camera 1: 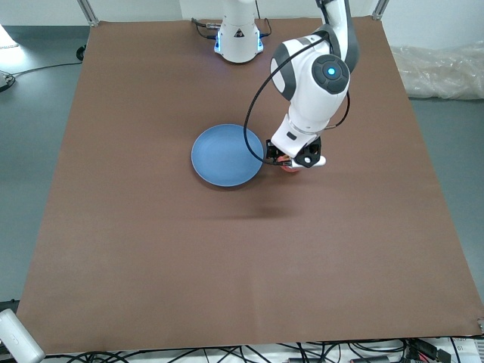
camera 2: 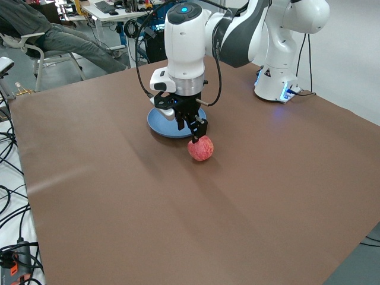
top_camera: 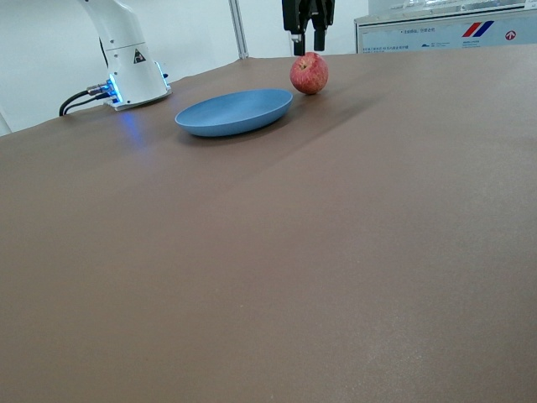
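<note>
A blue plate (camera 1: 227, 155) lies on the brown table, seen also as a dish (top_camera: 233, 113) in the top view. A red apple (top_camera: 309, 75) (camera 2: 200, 148) rests on the table beside it, mostly hidden under the gripper in the left view. My black gripper (top_camera: 308, 38) hangs just above the apple, its fingers apart, with nothing seen held between them.
The white robot base (camera 1: 238, 38) stands at the far side of the table (camera 1: 249, 257). Most of the tabletop toward the left camera is clear. Cables lie along the table's outer edges.
</note>
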